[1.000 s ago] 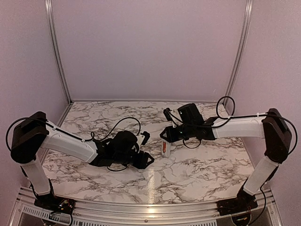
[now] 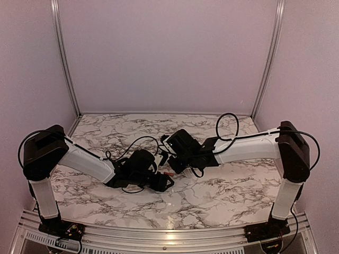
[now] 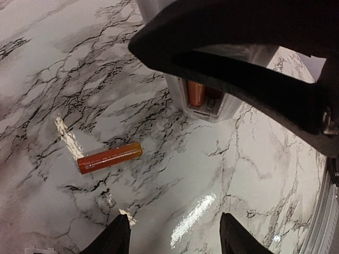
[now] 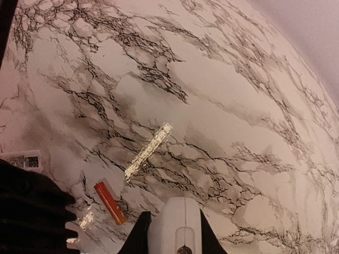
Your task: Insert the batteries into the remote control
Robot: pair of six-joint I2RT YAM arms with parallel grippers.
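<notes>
An orange battery point(image 3: 109, 156) point(image 4: 109, 202) lies loose on the marble table. Above it in the left wrist view is the pale translucent remote point(image 3: 228, 110), an orange battery point(image 3: 196, 95) in its compartment. My right gripper point(image 2: 175, 164) is shut on the remote, its black finger crossing the top of the left wrist view. My left gripper point(image 2: 163, 181) stands open with nothing between its fingertips, beside the loose battery and low over the table. Both grippers crowd together at the middle in the top view, hiding much of the remote.
A clear piece with a label point(image 4: 18, 161) lies at the left edge of the right wrist view, partly hidden by a black arm part. The marble table point(image 2: 233, 196) is otherwise clear, with walls at the back and sides.
My right gripper has moved left and toward the front with the remote, coming close over my left gripper. The left arm has shifted only slightly.
</notes>
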